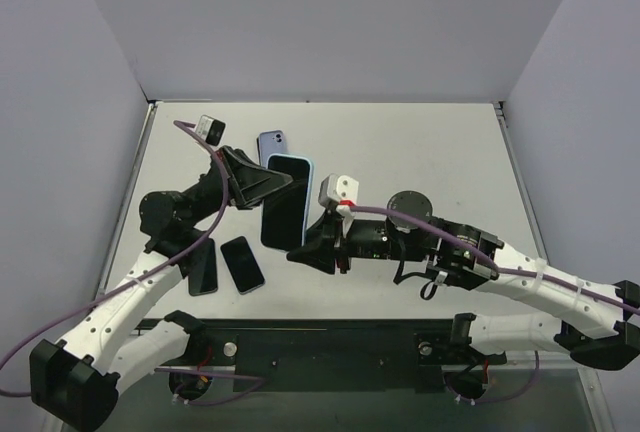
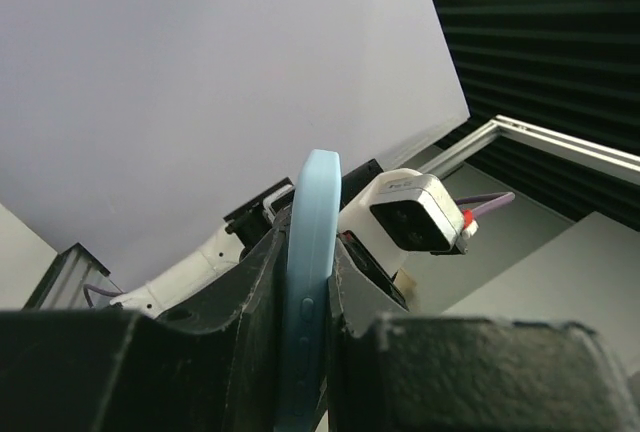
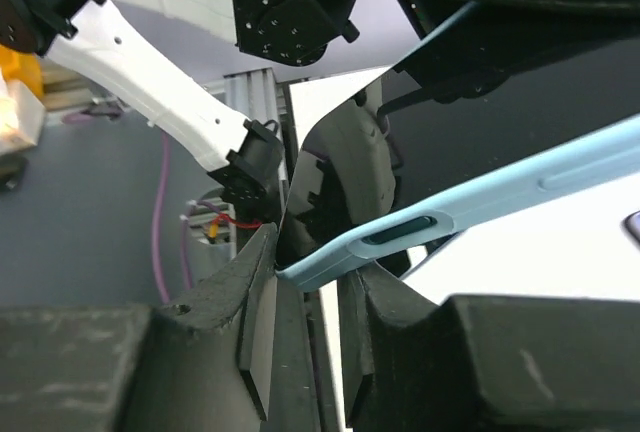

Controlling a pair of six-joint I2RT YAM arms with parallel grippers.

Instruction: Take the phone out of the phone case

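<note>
A dark-screened phone [image 1: 285,210] in a light blue case [image 3: 498,186] is held upright in the air near the middle. My left gripper [image 1: 262,180] is shut on its upper end; in the left wrist view the blue case edge [image 2: 310,252] stands between the fingers. My right gripper [image 1: 315,247] is at the phone's lower right corner, where the case's edge lies between its fingertips in the right wrist view; whether they grip it I cannot tell.
Two dark phones [image 1: 242,264] lie on the white board [image 1: 410,137] at the lower left. A lilac phone [image 1: 271,140] lies behind the held one. The board's right and back-right areas are clear.
</note>
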